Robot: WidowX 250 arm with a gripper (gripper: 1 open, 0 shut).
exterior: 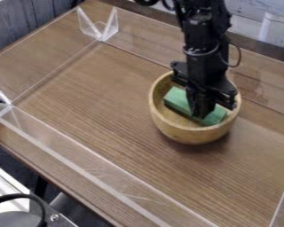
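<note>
A wooden bowl (172,126) stands right of the table's middle with a green block (180,102) lying inside it. The black gripper (201,112) reaches down into the bowl from above, its tips over the green block. It is shut; whether the block touches the tips is hard to tell.
The wooden table (85,115) is clear to the left and front of the bowl. Clear tape or plastic strips run near the left and right edges. A black cable (26,202) lies at the lower left corner.
</note>
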